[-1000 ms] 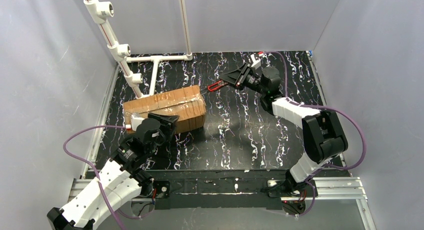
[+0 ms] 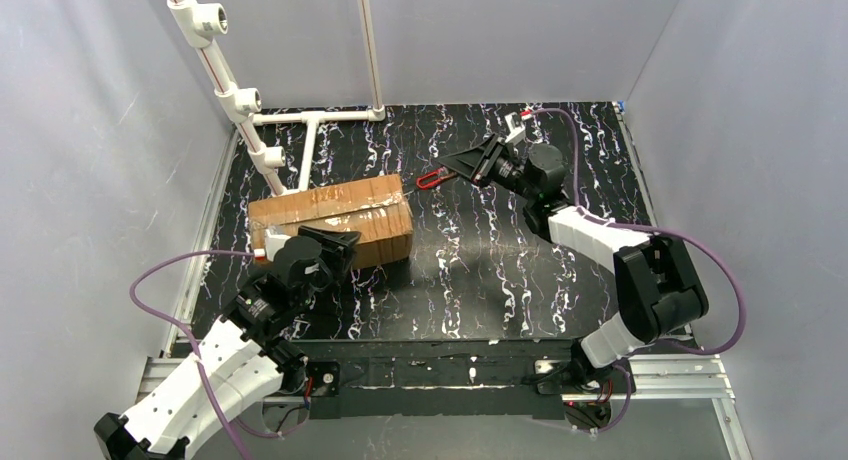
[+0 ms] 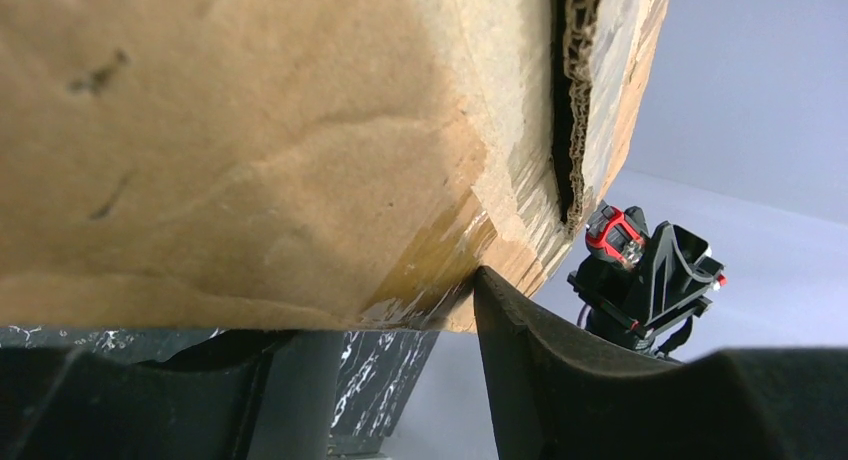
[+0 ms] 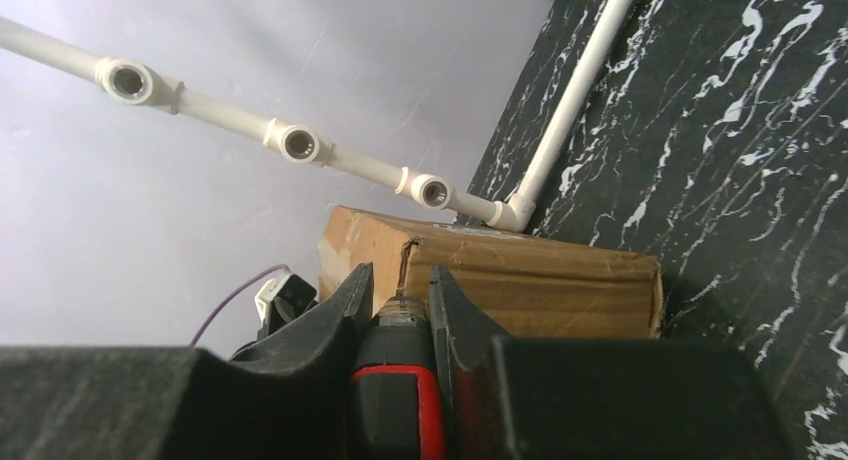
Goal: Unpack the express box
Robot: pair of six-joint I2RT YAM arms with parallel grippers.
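Observation:
The taped cardboard box [image 2: 375, 225] [image 3: 250, 160] [image 4: 540, 290] lies at the left of the black marble table. My left gripper [image 2: 345, 242] presses against its near side, fingers apart at the box's lower edge in the left wrist view; whether cardboard is between them is unclear. My right gripper [image 2: 448, 165] is shut on a red-and-black cutter [image 2: 430, 180] [image 3: 615, 232] [image 4: 395, 410], held just right of the box, its front pointing at the box end. A cut slit shows along the tape in the left wrist view.
A white pipe frame [image 2: 313, 145] [image 4: 570, 120] stands behind and left of the box. Grey walls surround the table. The middle and right front of the marble surface [image 2: 500, 280] are clear.
My right gripper with the cutter has shifted slightly toward the front and right. The box and left gripper have hardly moved.

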